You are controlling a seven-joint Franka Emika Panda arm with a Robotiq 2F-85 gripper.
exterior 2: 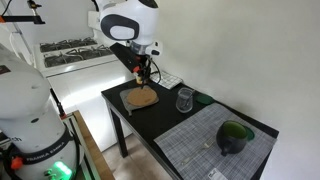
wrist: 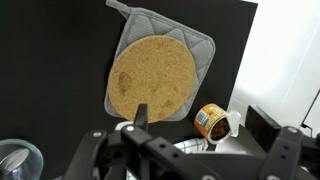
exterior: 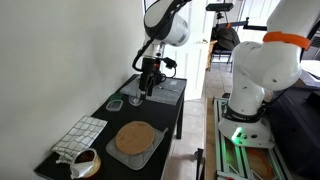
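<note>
My gripper [exterior: 148, 92] hangs above the table, open and with nothing between its fingers. Seen from the other side, the gripper [exterior 2: 148, 74] is over the table's far left part. A round cork board [wrist: 152, 78] lies on a grey quilted pot holder [wrist: 200, 45], ahead of the fingers in the wrist view. A dark pot with a green inside [exterior 2: 234, 136] rests on a grey mat [exterior 2: 195, 147]; the arm covers most of that area in exterior view 1.
A clear glass [exterior 2: 185, 100] stands beside a green round item [exterior 2: 205, 99]. A can with an orange label [wrist: 212, 122] is close to the checkered cloth [exterior: 80, 138]. Bare black tabletop [exterior 2: 160, 120] lies between the pot holder and the mat.
</note>
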